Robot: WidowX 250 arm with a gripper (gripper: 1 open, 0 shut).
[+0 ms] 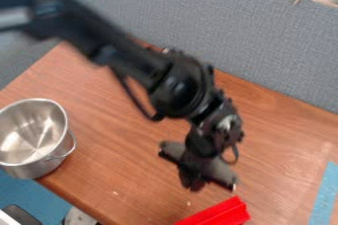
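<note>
The black arm reaches down from the upper left to the gripper (199, 170), which sits over the wooden table just behind a red object (216, 215) at the bottom edge. A dark grey elongated piece lies across the fingertip area; whether it is held or part of the gripper is unclear, as is whether the gripper is open or shut. A steel pot (32, 140) stands at the left edge of the table.
The wooden table (132, 185) is clear between pot and gripper and to the right. A grey padded wall (238, 41) runs along the back. A blue strip (323, 191) lies at the right edge.
</note>
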